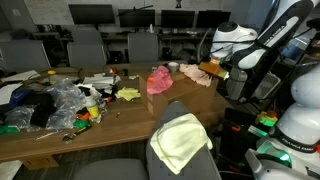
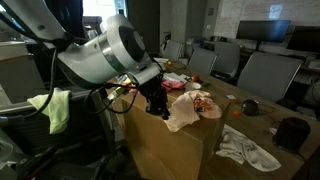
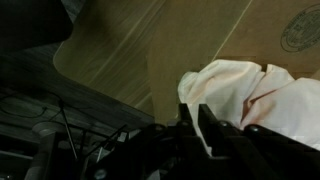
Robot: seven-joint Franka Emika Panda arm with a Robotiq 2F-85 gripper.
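A pale pink cloth (image 2: 183,112) hangs crumpled over the near edge of a cardboard box, and its upper part is bunched on top. In the wrist view the folded cloth (image 3: 228,88) fills the right centre. My gripper (image 2: 160,107) is right beside the cloth's hanging left side, pointing down. Dark fingers (image 3: 183,112) overlap the cloth's lower left part from my camera's side. Whether any fabric lies between them is unclear. In exterior view 1 the cloth (image 1: 192,72) shows on the right end of the table, close to the gripper.
Another pink cloth (image 1: 159,80) lies left of this one. A pale yellow cloth (image 1: 180,142) is draped over a dark chair in front. Plastic bags (image 1: 60,105), bottles and tools crowd the table's left part. A grey cloth (image 2: 247,149) lies beyond the near wooden edge.
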